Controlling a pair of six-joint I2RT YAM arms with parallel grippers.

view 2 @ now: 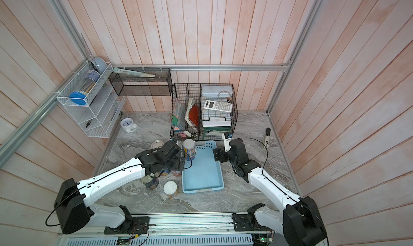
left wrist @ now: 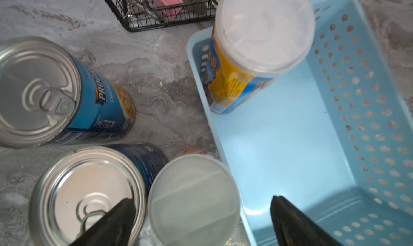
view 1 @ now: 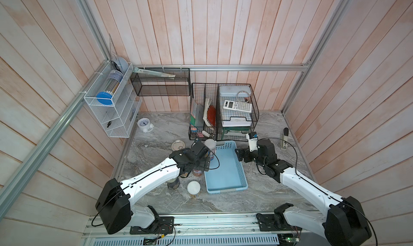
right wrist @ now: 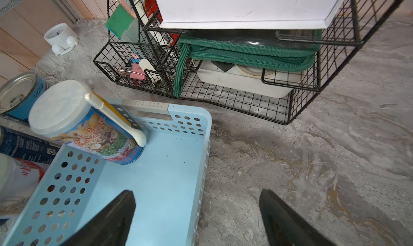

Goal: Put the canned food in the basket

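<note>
In the left wrist view a tall can with a translucent lid (left wrist: 264, 26) stands inside the blue basket (left wrist: 292, 130), in its back left corner. Left of the basket are a blue can with a pull tab (left wrist: 99, 104), a dark blue can (left wrist: 90, 185) and a white-lidded container (left wrist: 193, 203). My left gripper is open above the white-lidded container and the basket's left wall, gripping nothing. Over the basket's right side my right gripper stands open and empty. Another white-lidded can (view 1: 193, 187) sits at the front, left of the basket.
A black wire rack (right wrist: 241, 97) with books and boxes stands right behind the basket. A white twin-bell alarm clock (view 1: 145, 124) is at the back left. Against the right wall lies a dark-topped device (view 1: 284, 137). Bare counter (right wrist: 266, 160) spreads right of the basket.
</note>
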